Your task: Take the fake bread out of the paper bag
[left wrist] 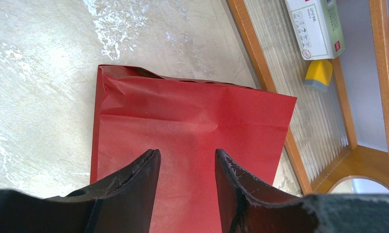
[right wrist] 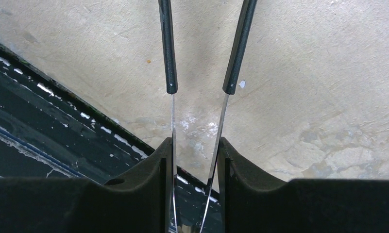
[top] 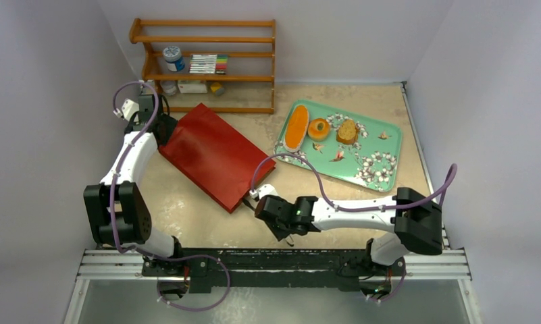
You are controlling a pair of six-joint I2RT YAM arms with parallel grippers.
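Note:
A flat red paper bag (top: 213,155) lies slanted on the table; whatever is inside it is hidden. In the left wrist view, the far side of the bag (left wrist: 197,121) shows a crumpled edge with a dark slit. My left gripper hangs above the bag, part open, with nothing between its fingers. By the bag's lower right end, my right gripper is shut on tongs (right wrist: 169,53), whose two metal arms run between its fingers and carry long black ends. A green tray (top: 372,128) holds an orange long bread (top: 296,128), a ring-shaped bread (top: 318,137) and a brown bread piece (top: 347,132).
A wooden shelf (top: 207,77) with a jar (top: 173,59), pens and small boxes stands at the back left, close to the bag's upper end. Free table lies between the bag and the tray. A dark rail (top: 254,260) runs along the front.

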